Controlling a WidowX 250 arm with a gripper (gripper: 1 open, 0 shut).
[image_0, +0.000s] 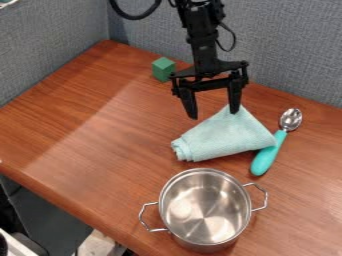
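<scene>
My black gripper (211, 106) hangs open over the back of a pale mint cloth (218, 137), its two fingers spread apart. The right finger is at the cloth's upper corner; whether it touches cannot be told. The cloth lies folded on the wooden table, with nothing visibly held between the fingers.
A steel pot (205, 210) with two handles stands at the front. A turquoise-handled spoon (269, 152) lies right of the cloth. A green block (163, 68) sits at the back by the grey wall (294, 55). The table's left part (74, 120) is clear.
</scene>
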